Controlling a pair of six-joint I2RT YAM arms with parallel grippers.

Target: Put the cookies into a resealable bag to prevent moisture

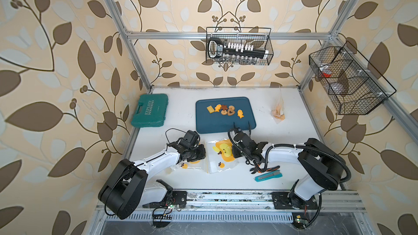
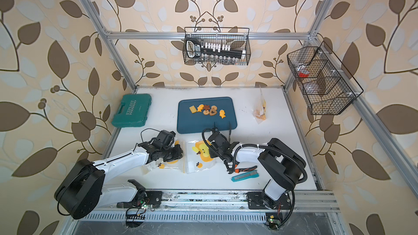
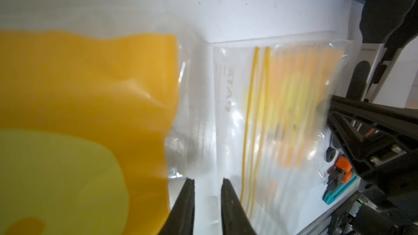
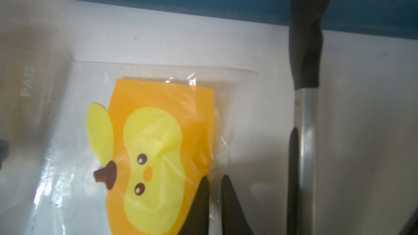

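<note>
A clear resealable bag with an orange and yellow character print lies flat on the table. My right gripper is shut on its right edge. Printed likewise, a second bag lies to the left, partly under my left arm. My left gripper is shut above the seam between the two bags, with no object showing between its fingers. Several cookies of different shapes rest on the blue tray behind the bags.
Black-tipped tongs lie right of the bag. A teal cutter and pliers are at the front right. A green case stands at back left, and a small clear bag at back right.
</note>
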